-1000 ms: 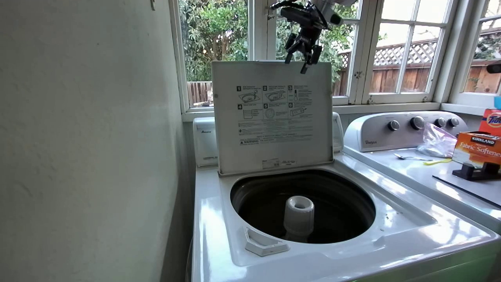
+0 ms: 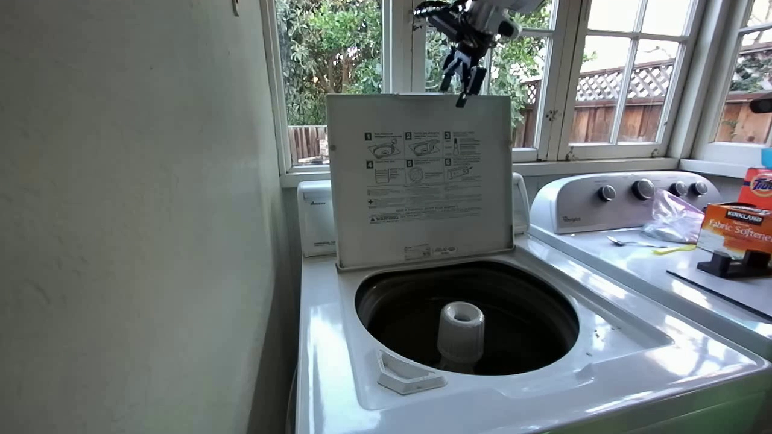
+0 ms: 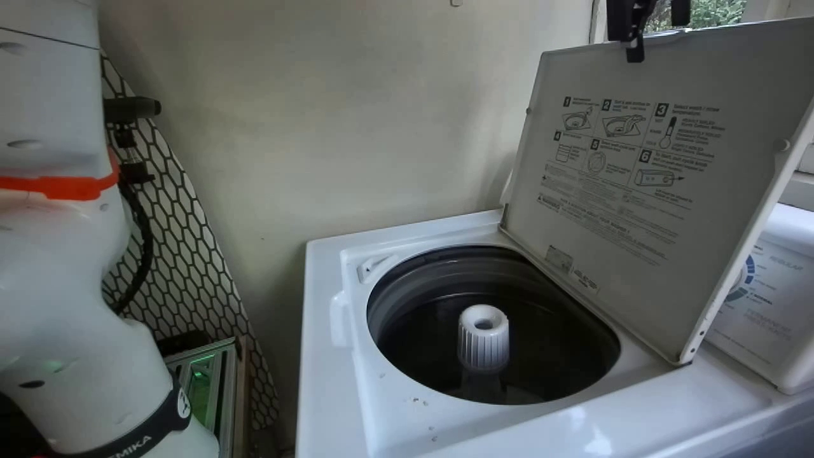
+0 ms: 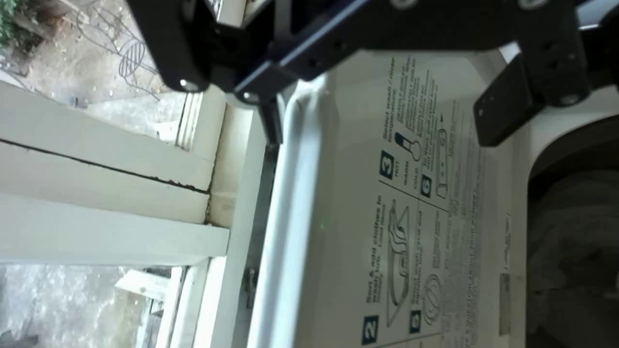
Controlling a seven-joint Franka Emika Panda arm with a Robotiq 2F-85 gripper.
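Note:
The washer lid [image 2: 423, 181] stands upright at the back of the washing machine [image 2: 329, 376], its printed instructions facing the tub [image 3: 427, 282]. My gripper [image 2: 461, 93] hangs at the lid's top edge, right of its middle in exterior view 1. In the wrist view the gripper is open, its fingers [image 4: 505, 110] wide apart. One finger is over the printed face and the other by the lid's rim [image 4: 293, 191], towards the window. Whether either finger touches the lid, I cannot tell. Only the gripper's lower tips show in exterior view 2.
Close behind the lid are the window frame [image 4: 104, 226] and sill. A wall [image 2: 145, 217] runs along the washer's left side. On the neighbouring machine [image 2: 615, 267] lie a plastic bag [image 2: 673, 217], a spoon and a fabric softener box [image 2: 734, 228]. Space above the open tub is clear.
My gripper has shifted slightly left and a little up in exterior view 1, with a small change of tilt. The lid has not moved.

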